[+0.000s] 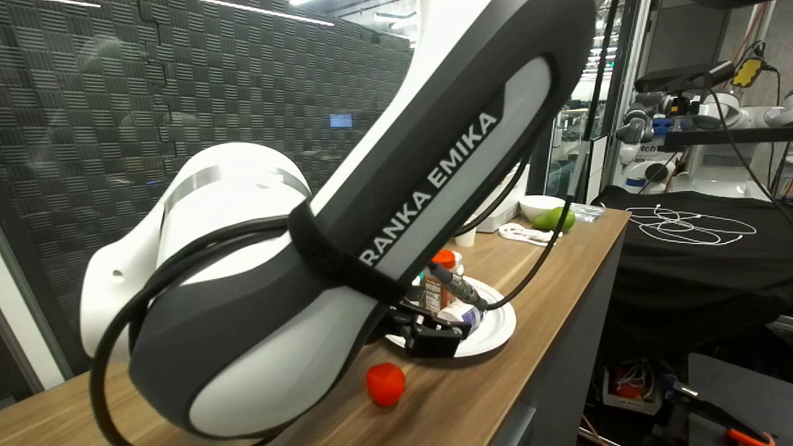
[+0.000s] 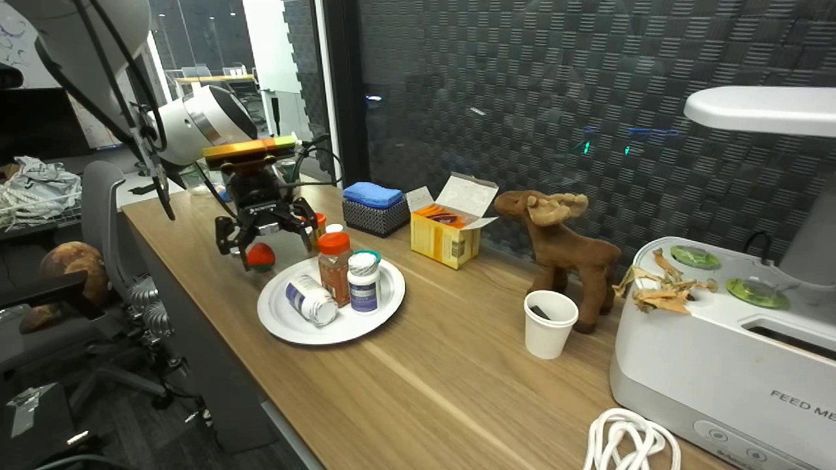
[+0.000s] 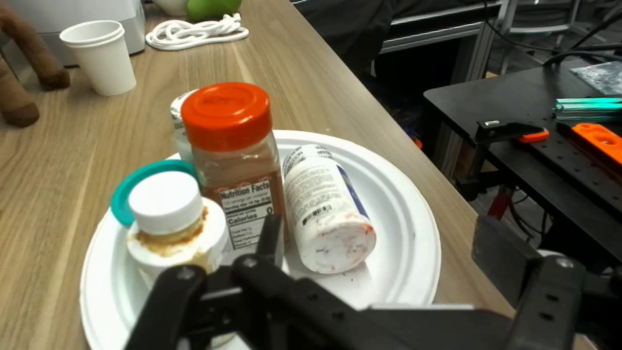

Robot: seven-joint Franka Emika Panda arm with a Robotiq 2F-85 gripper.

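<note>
On the white plate [image 2: 333, 335], a white bottle with a purple label [image 3: 323, 210] lies on its side. Beside it stand a red-capped spice jar [image 2: 334, 266] and a white bottle [image 2: 364, 283], with a teal lid [image 3: 131, 183] behind the latter. My gripper is open, its fingers wide apart with nothing held. In the wrist view, its left finger [image 3: 269, 236] overlaps the spice jar's lower part, and the lying bottle appears beyond the gap. A red round object [image 1: 386, 384] rests on the table outside the plate, near the gripper.
A yellow open box [image 2: 445, 239], a dark basket with blue cloth [image 2: 374, 210], a brown plush moose [image 2: 560, 243] and paper cups [image 2: 548, 325] line the wall side. A white cord [image 2: 631, 440] lies near a white planter [image 2: 690, 368]. The table's front edge is close to the plate.
</note>
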